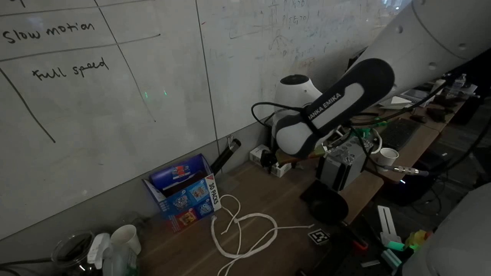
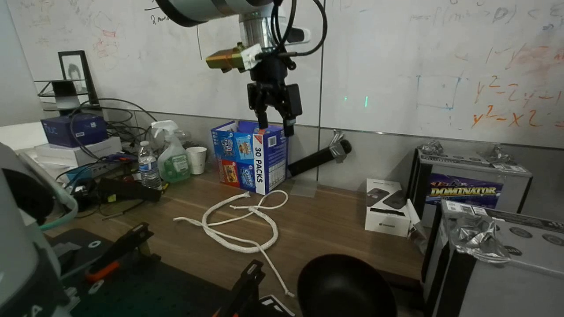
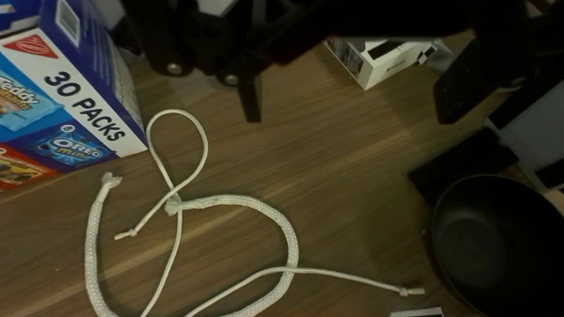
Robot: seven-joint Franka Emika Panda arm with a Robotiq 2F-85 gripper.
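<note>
My gripper point(image 2: 276, 124) hangs high in front of the whiteboard, its fingers spread and nothing between them. The wrist view looks past the open gripper down to bare table and a white phone box point(image 3: 388, 60). In exterior view 1 the arm covers most of the gripper. On the wooden table lies a thick white rope point(image 3: 289, 237), bent in an open curve, with a thin white cord point(image 3: 343, 275) looped and crossing it. Neither rope touches the gripper. A black pan point(image 2: 346, 288) sits at the near table edge.
A blue snack box point(image 2: 243, 156) stands against the wall, left of the ropes. Two grey battery-like boxes point(image 2: 523, 269) take up the right side. Farther left are a spray bottle point(image 2: 173, 158), a paper cup point(image 2: 196, 160) and a water bottle point(image 2: 148, 166). Mid-table wood is clear.
</note>
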